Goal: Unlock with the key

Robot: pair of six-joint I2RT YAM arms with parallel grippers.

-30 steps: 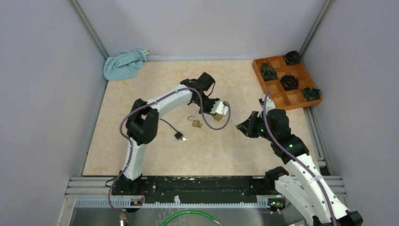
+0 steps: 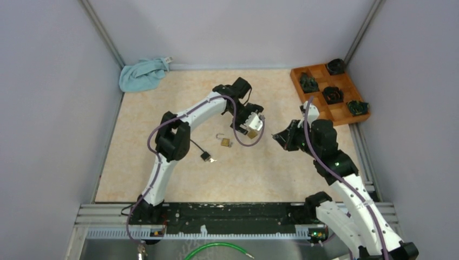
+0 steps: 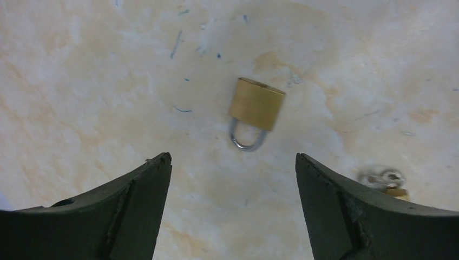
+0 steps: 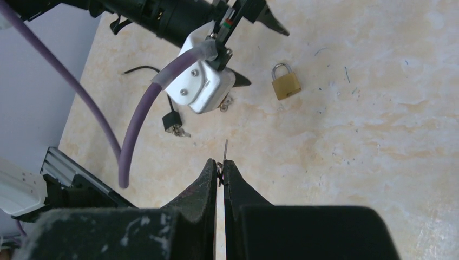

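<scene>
A closed brass padlock (image 3: pixel 258 104) lies on the table with its steel shackle toward the bottom of the left wrist view. My left gripper is open above the table with its fingers spread, nothing between them. In the right wrist view the same padlock (image 4: pixel 286 85) lies just beyond the left fingertips, apart from them. My right gripper is shut on a thin metal key (image 4: pixel 225 149), whose slim blade sticks out past the fingertips. From above, that right gripper (image 2: pixel 274 136) hovers to the right of the padlock (image 2: pixel 252 134).
A second brass padlock (image 2: pixel 225 142) lies left of the first, metal pieces beside it. Further left is a black lock (image 2: pixel 205 156) with a cable and keys. A wooden tray (image 2: pixel 340 114) stands back right, a blue cloth (image 2: pixel 142 76) back left. The front right tabletop is clear.
The left arm is now slightly further right than a second ago, beside the padlock. My right gripper shifted slightly toward the back.
</scene>
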